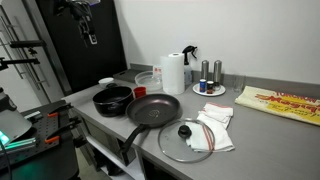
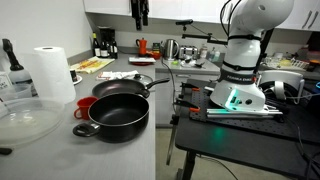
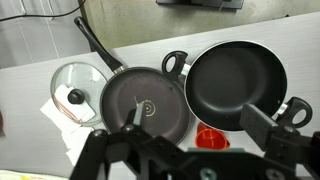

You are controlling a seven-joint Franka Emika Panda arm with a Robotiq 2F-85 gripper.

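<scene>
High above the counter hangs my gripper (image 1: 92,41), open and holding nothing; only its dark fingers (image 3: 136,117) show at the bottom of the wrist view. Beneath it, a black two-handled pot (image 3: 237,85) rests empty on the counter. A frying pan (image 3: 147,104) with a long handle lies beside the pot, also empty. The glass lid (image 1: 184,139) with a black knob lies flat, partly over a white towel with red marks (image 1: 212,129). Behind the pot and pan stands a red cup (image 1: 139,92).
At the back are a paper towel roll (image 1: 173,73), a clear bowl (image 2: 28,119) and a plate with several shakers (image 1: 209,88). A yellow patterned item (image 1: 280,103) lies on the right in exterior view 1. Bare counter (image 1: 260,145) spreads right of the towel.
</scene>
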